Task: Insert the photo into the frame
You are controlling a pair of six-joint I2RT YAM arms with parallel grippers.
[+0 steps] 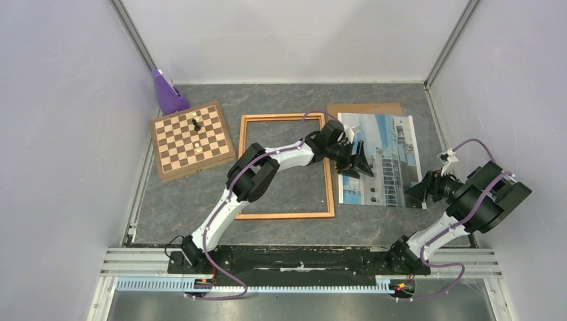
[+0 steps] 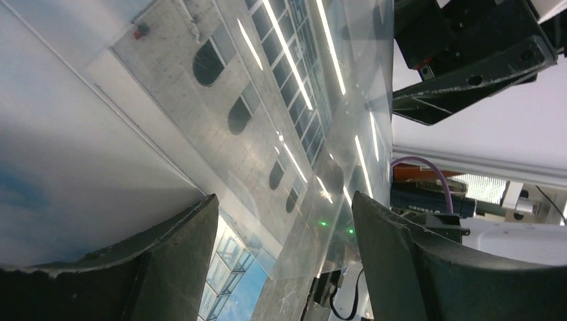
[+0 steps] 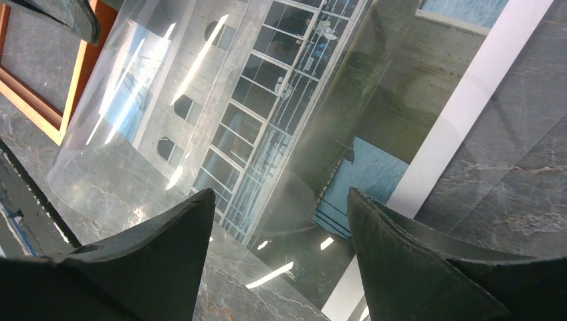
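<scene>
The photo [image 1: 381, 160] lies right of the empty wooden frame [image 1: 287, 215], under a clear, glossy sheet [image 3: 127, 80] that curls up at its left side in the right wrist view. My left gripper [image 1: 354, 160] is open at the photo's left edge, with the sheet rising beyond its fingers in the left wrist view. My right gripper [image 1: 424, 186] is at the lower right of the photo, its fingers over the sheet and the white border [image 3: 468, 107]; whether it pinches the sheet is hard to see.
A brown board [image 1: 364, 107] lies partly under the photo. A chessboard [image 1: 174, 144] with several pieces and a purple object [image 1: 167, 93] stand at the left. The walls bound the workspace closely on the right.
</scene>
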